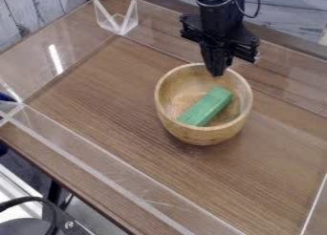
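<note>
A round wooden bowl [171,113] stands on the wooden table, with a green block [205,107] lying inside it. Just behind the bowl's back rim is my black gripper [213,57], pointing down. Its fingertips are small and dark, and whether anything is between them I cannot make out.
The wooden table [90,124] is mostly clear to the left, right and front of the bowl. A clear plastic object [115,14] stands at the back left. A dark cable and round part show at the bottom left corner.
</note>
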